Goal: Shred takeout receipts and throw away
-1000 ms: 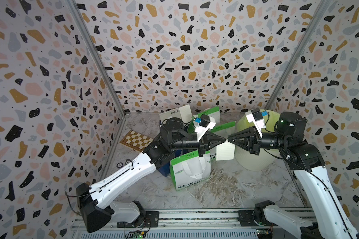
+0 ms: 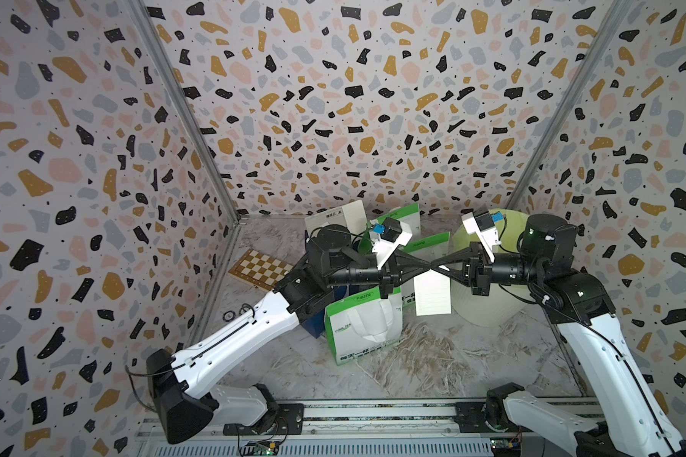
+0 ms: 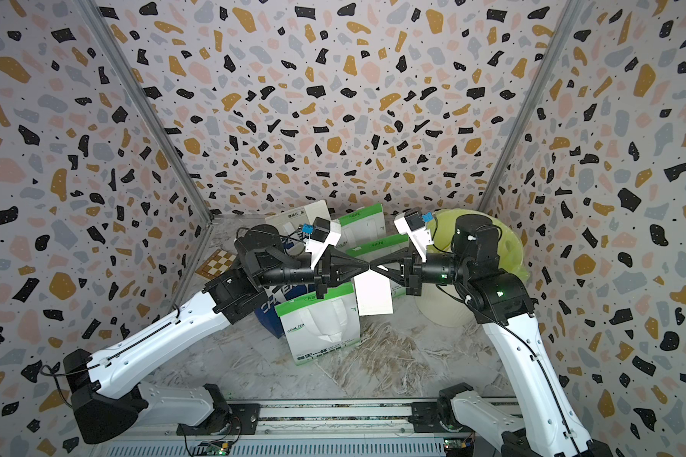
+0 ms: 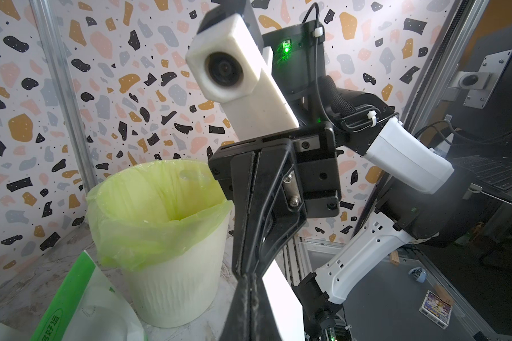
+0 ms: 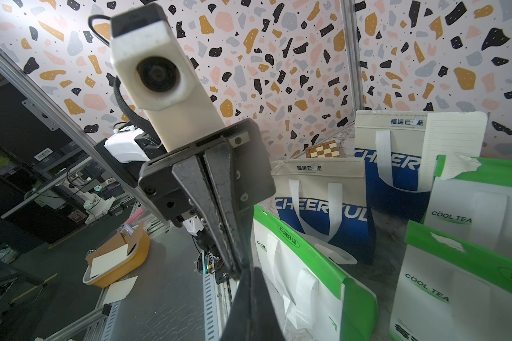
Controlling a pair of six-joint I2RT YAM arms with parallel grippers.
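Note:
A lined white receipt (image 2: pixel 432 297) hangs beneath the meeting fingertips of my left gripper (image 2: pixel 423 266) and right gripper (image 2: pixel 439 266), at the middle of the workspace. In the left wrist view its white edge (image 4: pixel 284 307) shows beside the fingers. Both grippers are shut, tips touching or almost so; the paper is not caught between my right gripper's fingers. The bin (image 4: pixel 170 278) with a yellow-green liner stands behind the right arm.
Cool Tea bags (image 2: pixel 362 327) and blue Cheerful bags (image 5: pixel 324 210) crowd the middle and back. A chessboard (image 2: pixel 255 266) lies at the left. Bare marble is at the front.
My right gripper has moved slightly left toward my left gripper, and the paper now hangs a little lower. At the left fingertips, my right gripper closed its fingers but didn't catch the white receipt between them. The left arm looks still.

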